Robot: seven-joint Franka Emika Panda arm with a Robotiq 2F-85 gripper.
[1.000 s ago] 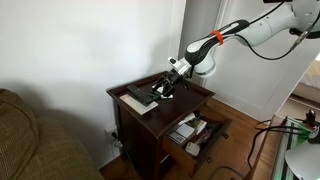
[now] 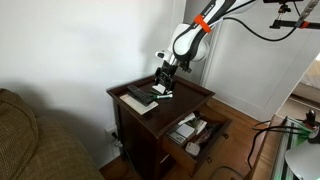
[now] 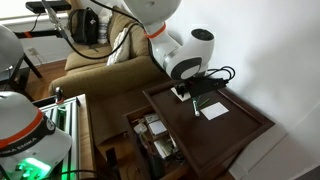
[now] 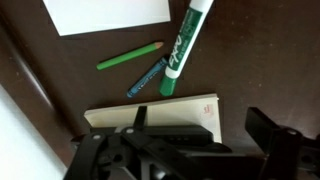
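My gripper hangs open above the dark cabinet top (image 4: pixel 100 78); nothing is held between its fingers. Ahead of it in the wrist view lies a white marker with a green cap and label (image 4: pixel 182 48). Left of the marker are a short blue crayon (image 4: pixel 148 76) and a green pencil (image 4: pixel 130 55). A cream flat pad (image 4: pixel 200 108) lies across the lower middle, partly hidden by dark shapes near the fingers. In exterior view 1 the gripper (image 2: pixel 166 74) is over the back part of the top.
A white sheet (image 4: pixel 110 12) lies beyond the pencil. The cabinet's drawer (image 2: pixel 193 135) is pulled out, with several small items inside. White wall (image 2: pixel 75 50) stands behind the cabinet. Another white sheet (image 3: pixel 214 110) lies on the top.
The arm has risen from low over the cabinet top, lifting the gripper clear of the items. The drawer has stayed out, and its contents look unchanged.
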